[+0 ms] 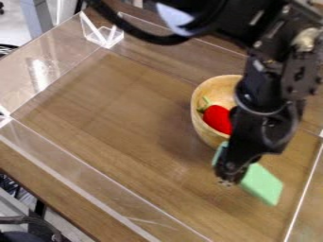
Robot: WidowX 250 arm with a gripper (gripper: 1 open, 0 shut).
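My black gripper [231, 165] is at the lower right, over a mint-green block [262, 185] that extends out from under its fingers on both sides. The fingers look closed around the block's middle, though the fingertips are partly hidden. Behind the gripper a wooden bowl [199, 121] holds a red vegetable [217, 118] with a green stem; the bowl's right part is hidden by the arm.
The wooden table [101, 118] has clear room at the left and centre. Transparent edging runs along its left, front and right, with a clear bracket [104, 31] at the back left. The arm covers the upper right.
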